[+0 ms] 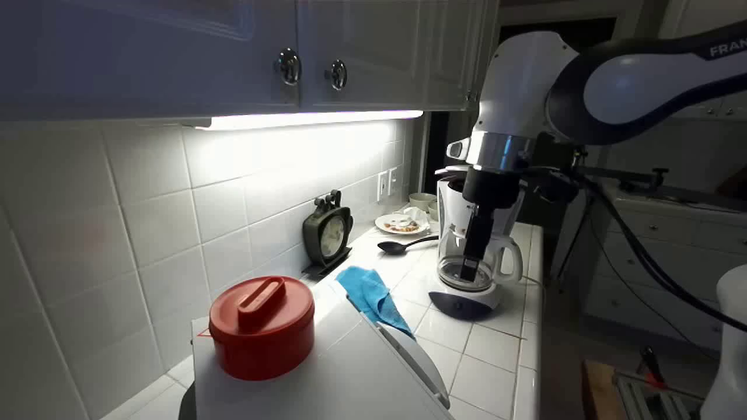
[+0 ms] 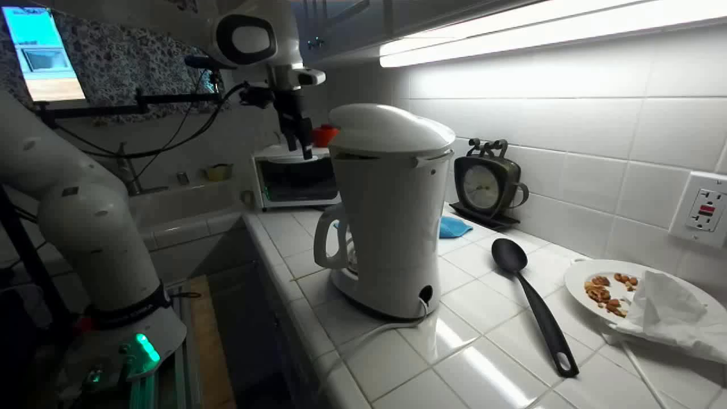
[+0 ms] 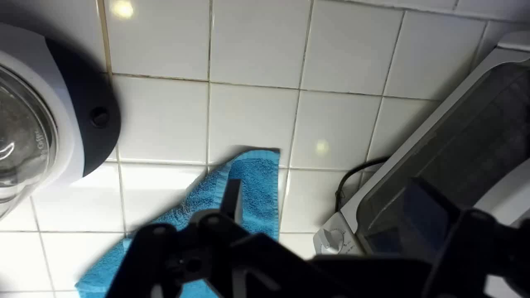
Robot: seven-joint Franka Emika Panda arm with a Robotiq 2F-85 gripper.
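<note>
My gripper is open above the counter, its two fingers wide apart and empty. Below it in the wrist view lies a crumpled blue cloth (image 3: 256,193), partly covered by the near finger. In exterior view 1 the cloth (image 1: 376,297) rests on the tiles between the toaster oven and the coffee maker. From that side, my gripper (image 1: 477,241) appears in front of the white coffee maker (image 1: 455,293) and its glass carafe. Exterior view 2 shows the gripper (image 2: 300,149) high up, left of the coffee maker's lid (image 2: 392,126).
A red lidded pot (image 1: 262,329) sits on the white toaster oven (image 1: 336,378). Along the wall stands a dark clock (image 1: 327,231). A black spoon (image 2: 538,307) and a plate with nuts and a napkin (image 2: 579,272) lie behind the coffee maker. Cabinets overhang the counter.
</note>
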